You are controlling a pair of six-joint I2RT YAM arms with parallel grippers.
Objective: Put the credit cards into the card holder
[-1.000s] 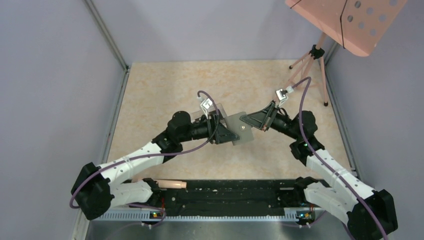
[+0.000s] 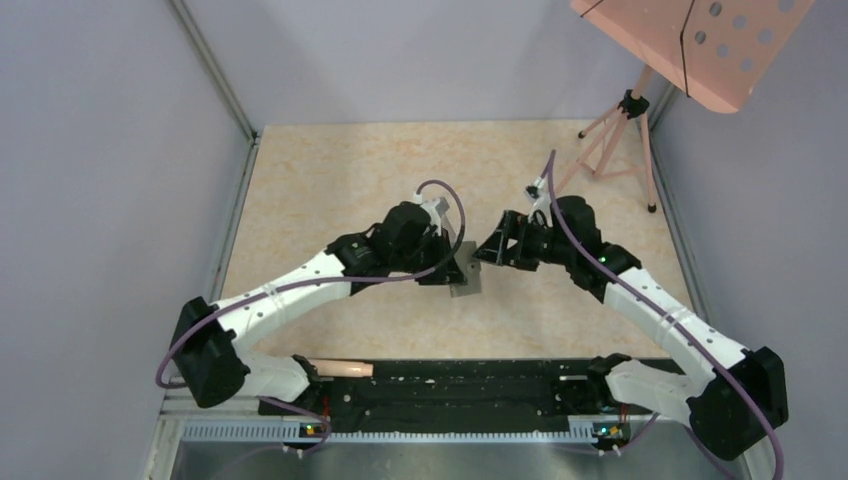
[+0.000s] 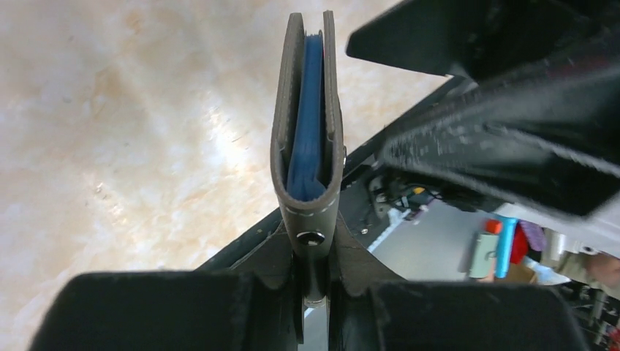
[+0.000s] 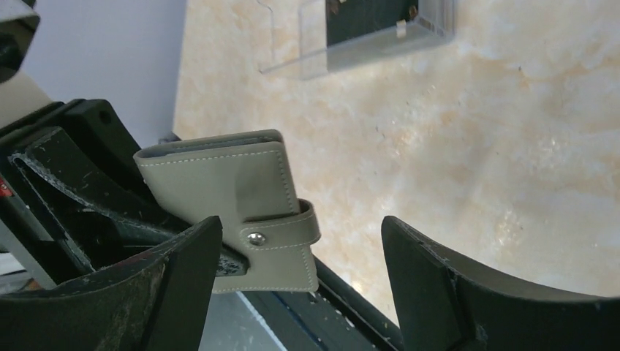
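Observation:
The grey card holder (image 2: pixel 468 280) is upright in my left gripper (image 2: pixel 453 272), which is shut on it. In the left wrist view the folded holder (image 3: pixel 335 139) appears edge-on, with a blue layer (image 3: pixel 308 131) between its covers; whether that is a card or lining I cannot tell. A snapped strap (image 4: pixel 285 230) closes its side in the right wrist view. My right gripper (image 2: pixel 497 253) stands open close beside the holder, with its fingers (image 4: pixel 431 289) apart. No separate credit card can be made out.
Behind the holder, a clear plastic box (image 4: pixel 314 62) with something dark in it lies on the marbled table (image 4: pixel 468 161). A pink tripod (image 2: pixel 605 145) stands at the back right. The rear of the table is otherwise free.
My right gripper has let go of the holder's edge, opened and turned. The left gripper has turned the holder, so it looks narrower from above.

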